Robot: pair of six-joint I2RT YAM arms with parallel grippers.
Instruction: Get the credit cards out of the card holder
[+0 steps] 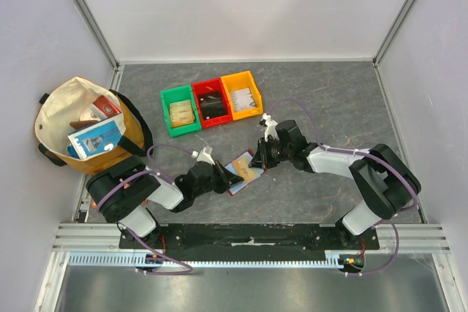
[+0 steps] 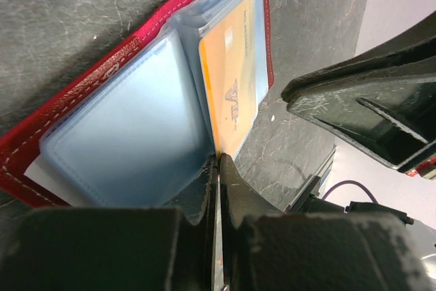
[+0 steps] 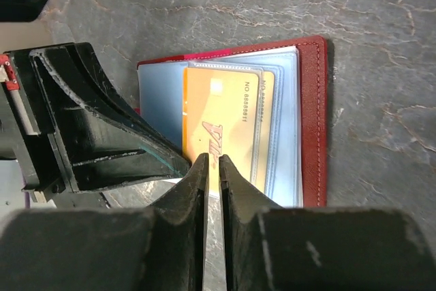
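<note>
The open card holder (image 1: 235, 188), red outside with pale blue clear sleeves, lies on the grey table between my grippers. An orange card (image 2: 231, 66) stands in a raised sleeve in the left wrist view. My left gripper is shut on that card's near corner. Numbers and a red logo show on the orange card (image 3: 216, 117) in the right wrist view, with a second card (image 3: 265, 127) behind it. My right gripper is over the holder's lower part with a narrow gap between its fingertips; whether anything is pinched there is unclear.
Green (image 1: 170, 96), red (image 1: 222, 84) and orange (image 1: 252, 77) bins stand behind the holder, each with contents. A beige bag (image 1: 51, 118) with boxes stands at the far left. The table at the right and back right is bare.
</note>
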